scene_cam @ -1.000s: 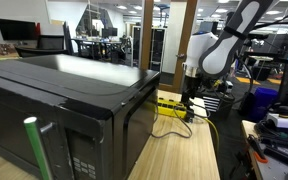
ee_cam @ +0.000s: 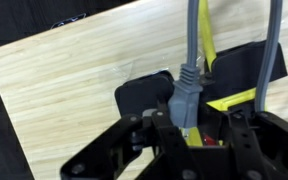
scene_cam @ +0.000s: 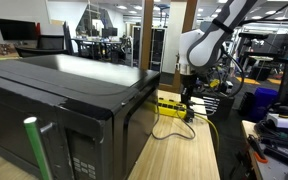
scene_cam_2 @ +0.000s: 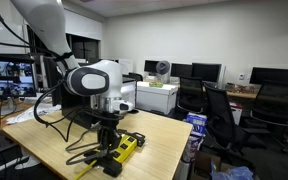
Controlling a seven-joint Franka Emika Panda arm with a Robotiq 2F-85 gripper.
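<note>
A grey plug (ee_cam: 186,98) with a ribbed neck and grey cable shows between my gripper's two black pads (ee_cam: 142,95) in the wrist view; my gripper is shut on it. Just below lies a yellow power strip (ee_cam: 232,100), partly covered by the fingers. From the second exterior view, the gripper (scene_cam_2: 110,161) is low, right at the yellow power strip (scene_cam_2: 128,148) on the table. In the first exterior view the strip (scene_cam: 168,107) is at the table's far end, with the gripper (scene_cam: 188,115) beside it. Whether the plug's prongs touch a socket is hidden.
A large black appliance (scene_cam: 89,100) fills the near left of the table in the first exterior view. Loose cables loop around the strip, including a yellow cord (ee_cam: 206,35). Bare wood (scene_cam_2: 169,135) lies right of the strip in the second exterior view.
The white arm's lower part has shifted slightly to the left in the first exterior view. The power strip and the appliance appear unmoved.
</note>
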